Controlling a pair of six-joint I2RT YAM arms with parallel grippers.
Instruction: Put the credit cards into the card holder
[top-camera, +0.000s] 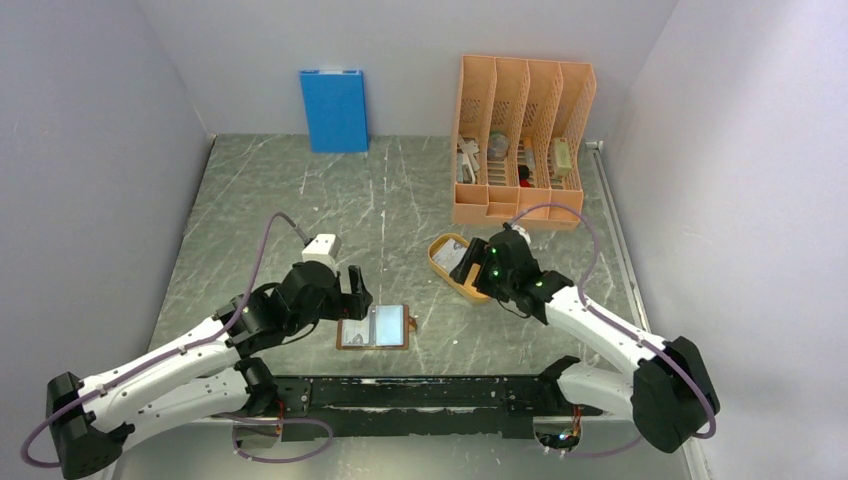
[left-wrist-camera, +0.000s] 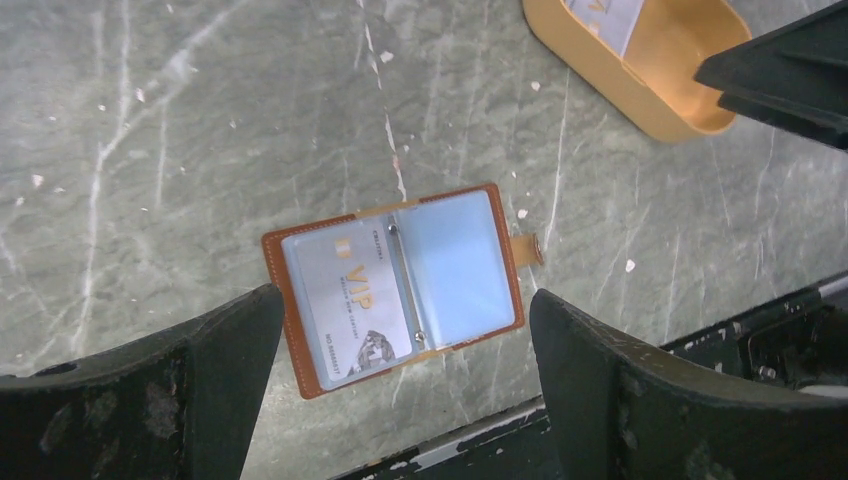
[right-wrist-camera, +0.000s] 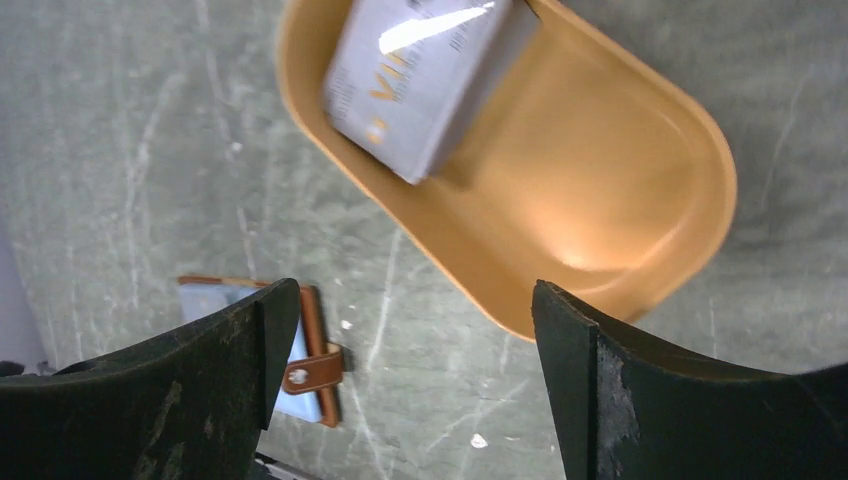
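Observation:
The brown card holder (top-camera: 372, 327) lies open near the front edge, a VIP card (left-wrist-camera: 350, 300) in its left pocket and a light blue right pocket (left-wrist-camera: 460, 268). My left gripper hangs above it, open and empty. To the right, a tan oval tray (right-wrist-camera: 560, 200) holds white VIP cards (right-wrist-camera: 420, 80) at one end. My right gripper is over this tray, open, with nothing between its fingers.
A peach compartment organiser (top-camera: 515, 208) with assorted items stands at the back right. A blue board (top-camera: 334, 110) leans at the back wall. The left and middle of the table are clear.

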